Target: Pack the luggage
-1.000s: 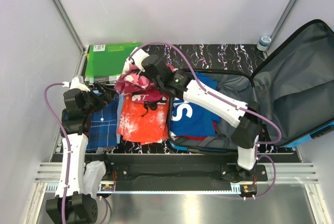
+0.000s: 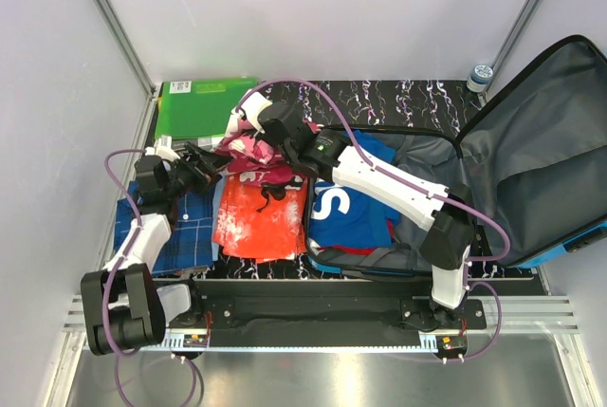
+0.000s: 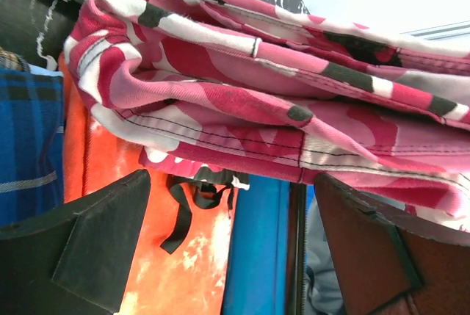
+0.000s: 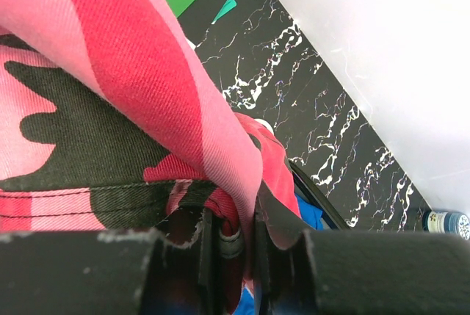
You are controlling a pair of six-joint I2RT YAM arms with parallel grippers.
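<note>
A folded pink camouflage garment (image 2: pixel 248 147) hangs above the left edge of the suitcase, with my right gripper shut on one end of it. Its loose waistband end fills the upper half of the left wrist view. My left gripper is open, its fingers (image 3: pixel 95 249) set wide apart just short of that end, nothing between them. The open suitcase (image 2: pixel 417 170) holds a blue shirt (image 2: pixel 343 206) with white lettering, lying over something red.
An orange-red garment (image 2: pixel 254 219) with a black drawstring lies left of the suitcase. A blue plaid cloth (image 2: pixel 190 222) is further left, a green folder (image 2: pixel 204 108) behind. The suitcase lid (image 2: pixel 541 141) stands open at right; a small jar (image 2: pixel 481 75) sits at the back corner.
My left gripper has moved right, towards the hanging pink garment. The right arm has stayed in place, still gripping the garment.
</note>
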